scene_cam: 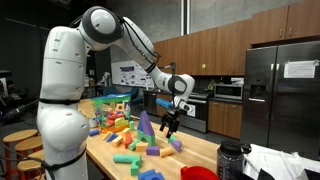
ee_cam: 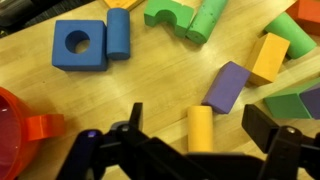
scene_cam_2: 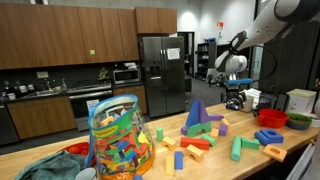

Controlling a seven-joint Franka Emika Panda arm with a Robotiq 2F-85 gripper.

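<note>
My gripper stands open in the wrist view, its two dark fingers wide apart. A yellow-orange cylinder (ee_cam: 200, 128) shows in the gap between them, with no finger seen touching it. Just above the cylinder, a purple block (ee_cam: 227, 87) lies at a slant, and an orange block (ee_cam: 265, 58) adjoins it. Exterior view 1 has the gripper (scene_cam: 172, 128) pointing down, low over the table among the blocks. How much height is left above the table is hard to tell. In exterior view 2 the gripper (scene_cam_2: 235, 104) appears at the right, behind the blocks.
A blue holed block (ee_cam: 80, 45), a blue cylinder (ee_cam: 118, 34) and green pieces (ee_cam: 207, 19) lie around. A red pot (scene_cam: 198, 173) stands near the front edge; a tall purple pyramid (scene_cam: 147, 127) and a clear bag of blocks (scene_cam_2: 121, 137) are also on the table. Bare wood shows in between.
</note>
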